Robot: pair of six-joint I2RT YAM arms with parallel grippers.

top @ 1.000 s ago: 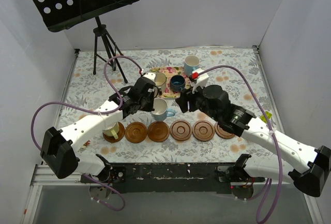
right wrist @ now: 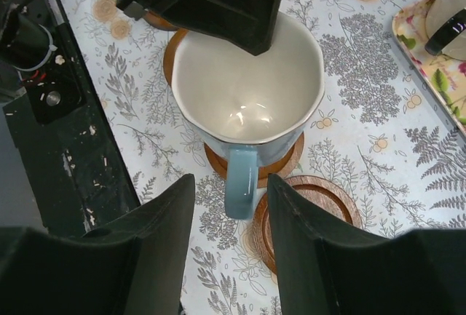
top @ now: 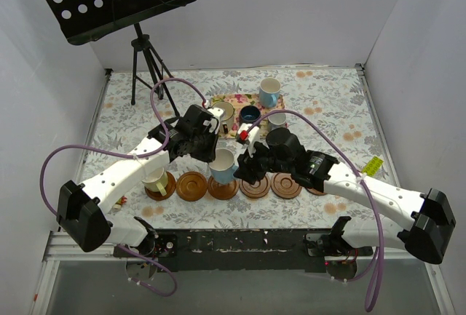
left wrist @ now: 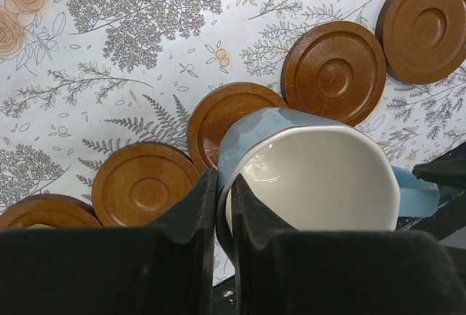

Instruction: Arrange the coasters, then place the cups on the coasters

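A light blue cup with cream inside (top: pixel 222 164) is held over the row of wooden coasters by my left gripper, shut on its rim. The cup's handle (right wrist: pixel 242 184) sits between the fingers of my right gripper, which stands part open around it; whether they touch it is not clear. Beneath the cup is a coaster (left wrist: pixel 233 100), with others (top: pixel 254 185) on either side.
A floral tray (top: pixel 238 100) with several cups stands at the back. A yellow-green cup (top: pixel 155 182) occupies the leftmost coaster. A black music stand (top: pixel 142 46) rises at the back left.
The cup in my left gripper has moved toward the front, over the coasters. My right gripper has moved down and left to the cup's handle.
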